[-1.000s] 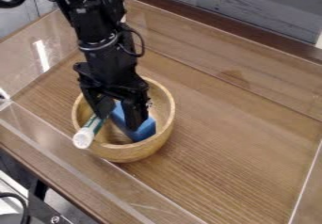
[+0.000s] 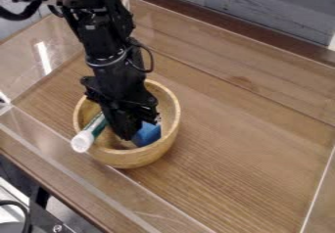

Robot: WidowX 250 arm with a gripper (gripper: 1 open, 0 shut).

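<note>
My black gripper (image 2: 118,119) reaches down into a tan round bowl (image 2: 128,155) in the middle left of the camera view. A blue object (image 2: 148,134) lies in the bowl, partly hidden by the gripper. A long object with a white end (image 2: 86,137) and green length leans at the bowl's left side, passing under the gripper. The fingertips are dark and overlap the contents, so what is between them is unclear.
The wooden table (image 2: 242,110) is clear to the right and behind. Dark cables or parts lie at the lower left edge.
The green and white object's end has shifted slightly left since about a second ago. The gripper has moved slightly, and more of the blue object is covered.
</note>
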